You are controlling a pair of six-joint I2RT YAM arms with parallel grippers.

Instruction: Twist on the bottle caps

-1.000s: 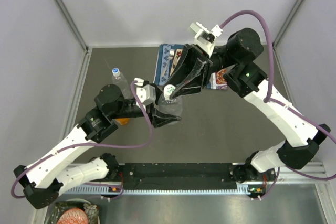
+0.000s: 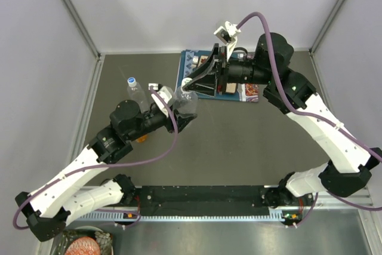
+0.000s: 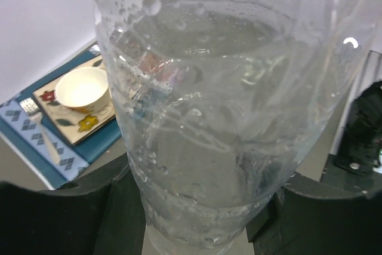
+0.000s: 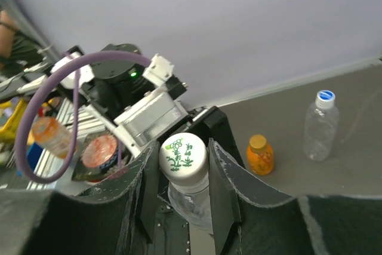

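Observation:
In the middle, my left gripper point(image 2: 178, 107) is shut on a clear plastic bottle point(image 2: 185, 104), which fills the left wrist view point(image 3: 221, 106). My right gripper is shut on the white printed cap point(image 4: 183, 159) at that bottle's top. Behind my left arm stand another clear bottle point(image 4: 319, 129) with a white-and-blue top and a small orange bottle point(image 4: 260, 158) with a yellow cap.
At the back, a blue placemat point(image 2: 209, 95) holds a patterned board, a white cup point(image 3: 82, 89) and a fork point(image 3: 42, 129), partly under my right arm. The right and front of the table point(image 2: 256, 147) are clear.
Both grippers, with the bottle and cap between them, have moved toward the back and slightly left. The right wrist has turned a little.

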